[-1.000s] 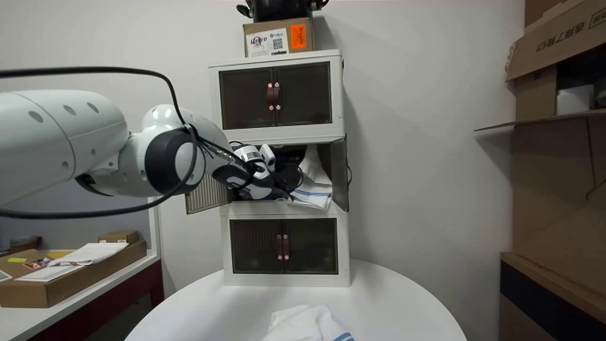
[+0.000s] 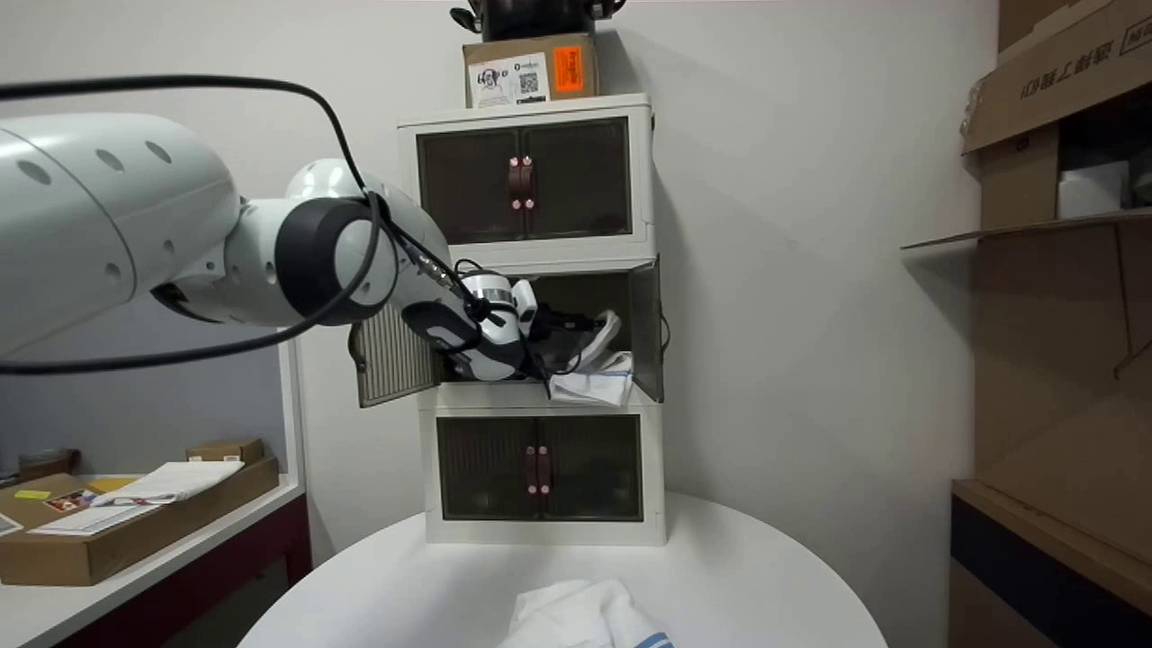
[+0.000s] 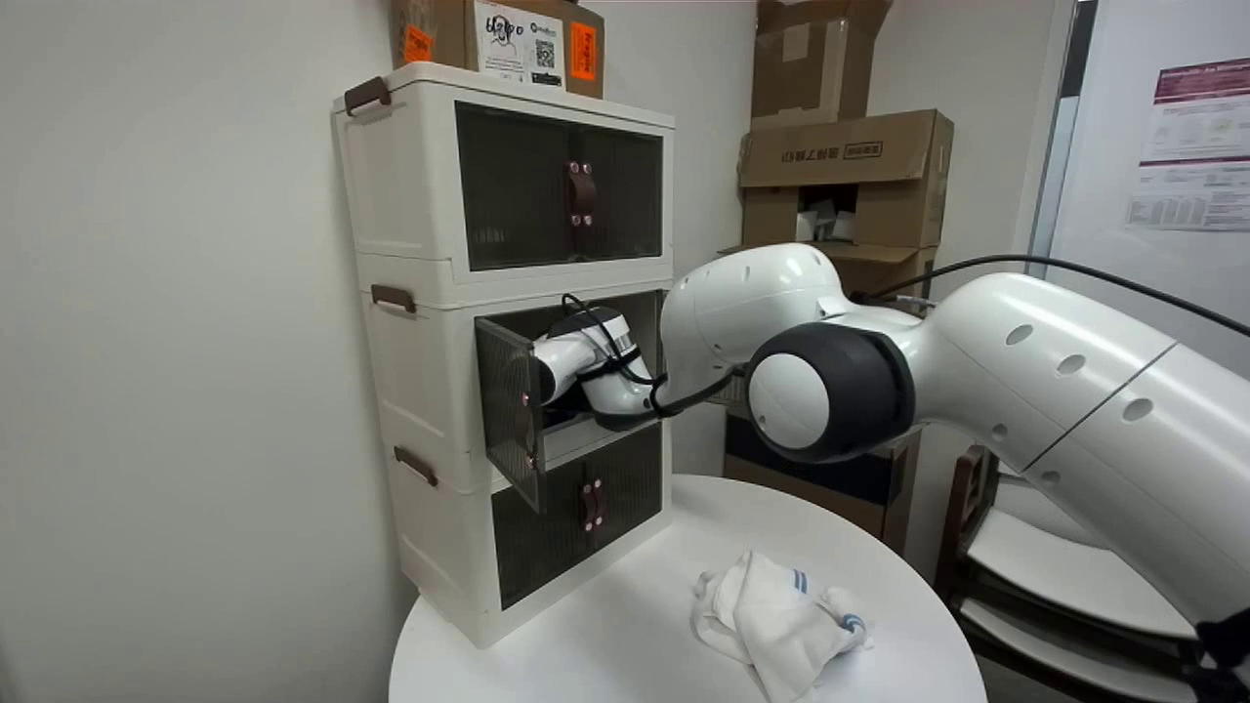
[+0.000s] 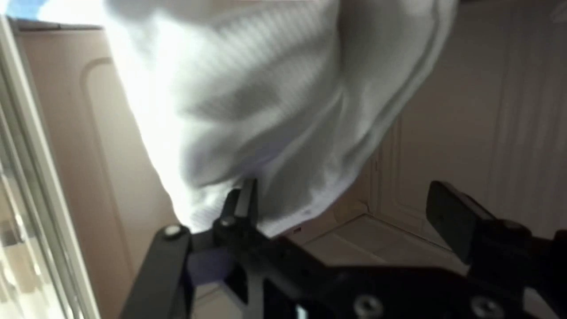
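Observation:
A white towel (image 2: 593, 382) lies in the open middle compartment, at its right side and partly over the front sill. In the wrist view the towel (image 4: 276, 106) fills the upper middle, its lower tip overlapping my left finger (image 4: 242, 204); whether they touch, I cannot tell. My gripper is inside the compartment with its fingers wide apart. The right finger (image 4: 452, 218) stands clear of the cloth. A second white towel with blue stripes (image 3: 768, 621) is crumpled on the round table.
The middle compartment's left door (image 2: 397, 355) and right door (image 2: 645, 329) both stand open, flanking my arm. Above and below, the compartments of the white cabinet (image 3: 404, 351) are closed. Much of the round table (image 2: 745, 572) is bare.
The arm has risen, and its wrist has shifted slightly right. The towel's upper part, which stood tall in the compartment, is now lower, and its blue stripe shows less.

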